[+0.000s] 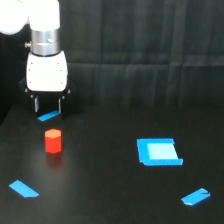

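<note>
A red block point(53, 141) sits on the dark table at the left of the camera view. Behind it and higher up is my gripper point(48, 104), pointing down from the white arm. Its dark fingers are spread apart, and nothing shows between them. The gripper and the block are not touching. At the right, a pale square edged with blue tape point(144, 153) lies flat on the table with nothing on it.
Blue tape strips mark the table at the front left point(24, 188), at the front right point(196, 196) and below the gripper point(48, 115). A dark curtain point(150, 55) hangs behind. Between block and square, the tabletop is clear.
</note>
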